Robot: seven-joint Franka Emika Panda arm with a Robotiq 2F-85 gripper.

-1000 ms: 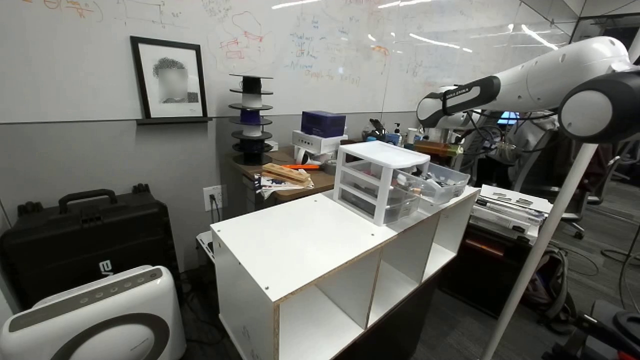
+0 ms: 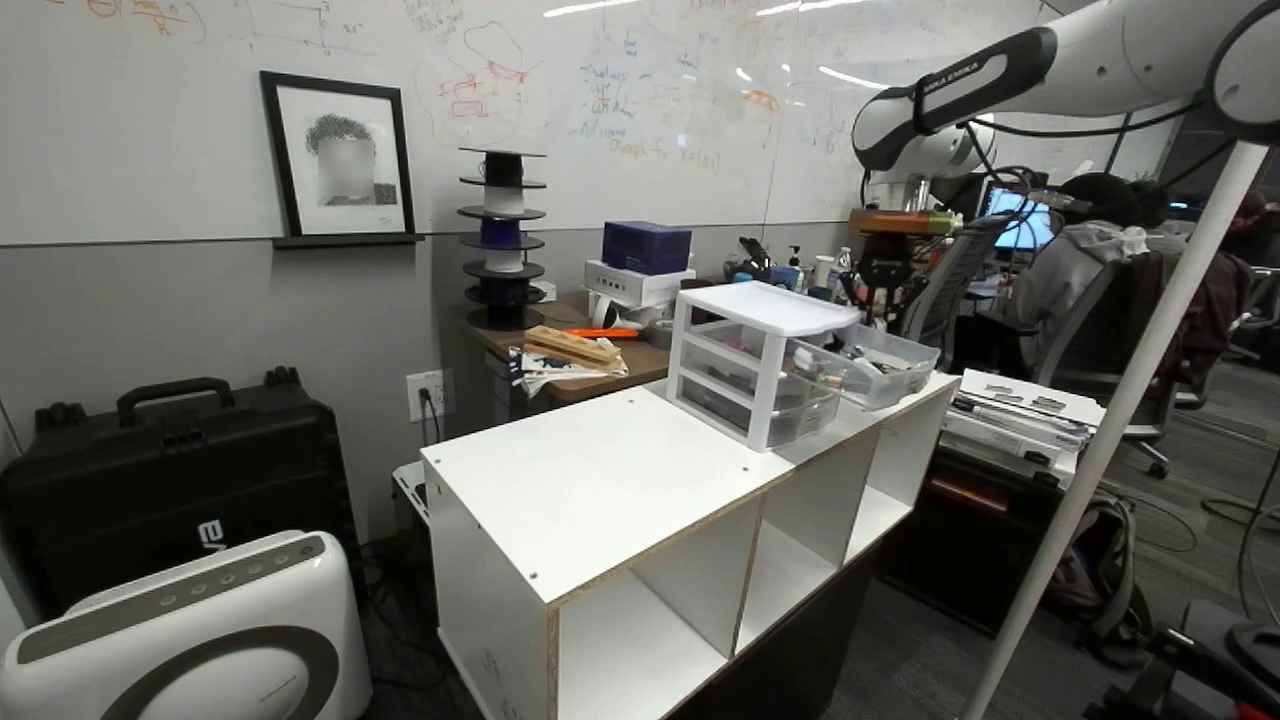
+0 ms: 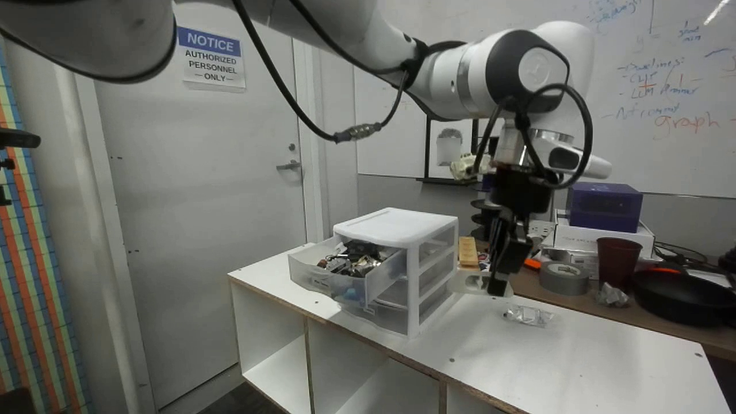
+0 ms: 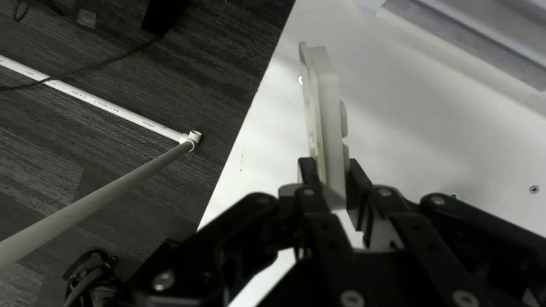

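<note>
Between my gripper's fingers is a flat white piece (image 4: 335,102) with small rounded bumps on one side. My gripper is shut on it, and the piece juts out past the fingertips. In exterior view 2 the gripper (image 3: 498,284) points down above the white cabinet top, right of the drawer unit, with the pale piece (image 3: 473,282) at its tips. The drawer unit (image 3: 393,224) is white with clear drawers. Its pulled-out top drawer (image 3: 324,279) holds a jumble of small items. In exterior view 1 the gripper (image 2: 885,294) shows behind the unit; its fingertips are hard to make out.
A crinkled clear packet (image 3: 529,316) lies on the cabinet top (image 3: 586,359), otherwise largely bare right of the unit. Farther back, a desk carries a roll of grey tape (image 3: 564,277), a dark red cup (image 3: 616,262) and a black pan (image 3: 683,296).
In exterior view 1 the arm has risen. The gripper's dark body now shows above and behind the open drawer, where earlier only its orange-brown mount was visible, lower down.
</note>
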